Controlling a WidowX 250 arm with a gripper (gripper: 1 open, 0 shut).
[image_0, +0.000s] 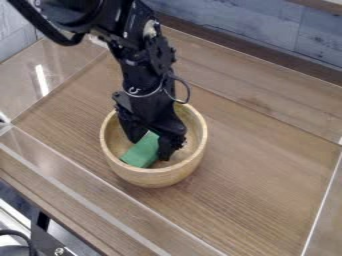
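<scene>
A round, light wooden bowl stands on the wooden table, holding a green block. My black gripper reaches down into the bowl, its fingers apart, one over the left part and one by the right end of the green block. The gripper hides part of the block, and whether it touches the block I cannot tell.
The wooden table top is bare to the right and to the left of the bowl. A grey-blue plank wall runs along the back. A dark cable shows at the lower left corner.
</scene>
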